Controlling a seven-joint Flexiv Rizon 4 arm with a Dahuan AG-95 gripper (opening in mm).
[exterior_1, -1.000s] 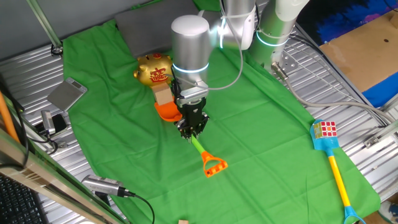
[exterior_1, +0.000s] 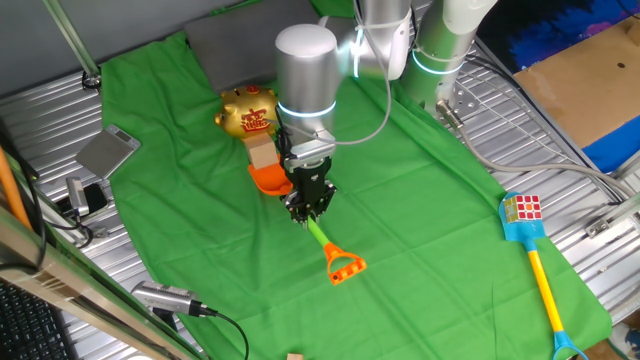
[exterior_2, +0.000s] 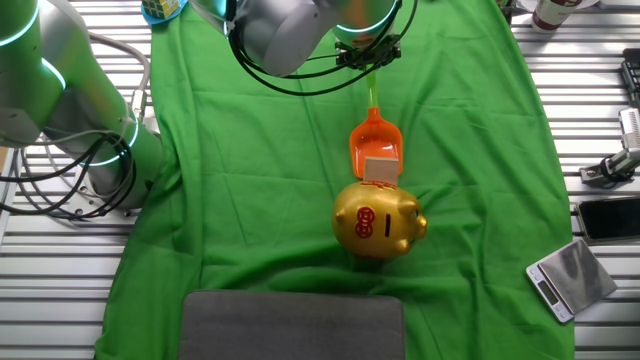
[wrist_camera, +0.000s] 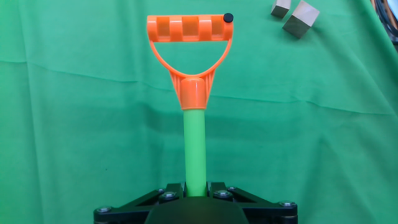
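A toy shovel with an orange D-shaped handle, a green shaft and an orange blade lies across the green cloth. My gripper points down over the shaft, its dark fingers close against it on both sides, shut on it. In exterior view 1 the gripper sits between blade and handle. At the blade's front edge is a tan wooden block; whether it rests in the blade or against it, I cannot tell. Just beyond stands a golden piggy bank.
A blue-and-yellow shovel bearing a puzzle cube lies at the right. Two small wooden blocks show past the handle. A dark grey pad lies behind the piggy bank, a small scale off to the side. Cloth right of the gripper is clear.
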